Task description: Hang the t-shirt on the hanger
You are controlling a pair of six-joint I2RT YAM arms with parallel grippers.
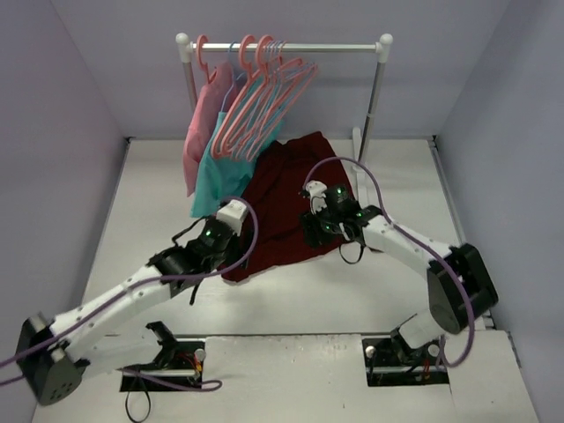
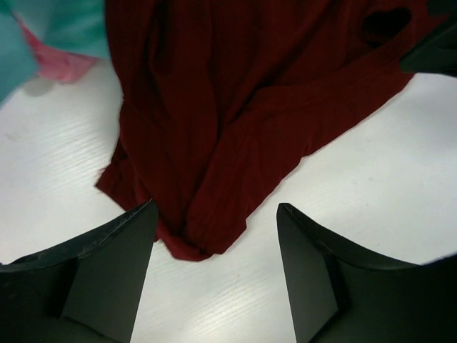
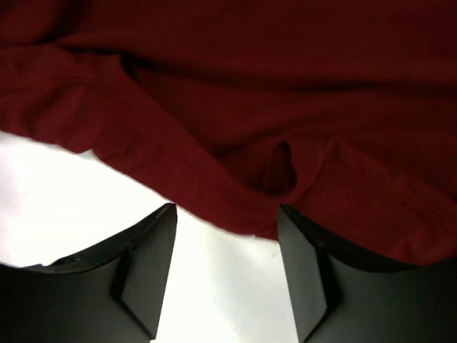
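Note:
The dark red t-shirt (image 1: 286, 189) lies spread with folds on the white table beneath the rack. At its left front part, my left gripper is open above a narrow end of the cloth, holding nothing. My right gripper also stands open, over the shirt's front edge, where a fold leaves a small dark opening; nothing is between its fingers. In the top view both arms cover parts of the shirt. Several pink hangers (image 1: 256, 115) hang together, empty-looking, on the rack's rail (image 1: 326, 48).
A pink garment (image 1: 204, 132) and a turquoise garment (image 1: 211, 181) hang at the rack's left, the turquoise one close to my left gripper. The rack's right post (image 1: 374, 101) stands behind my right arm. The table's front (image 1: 291, 308) is clear.

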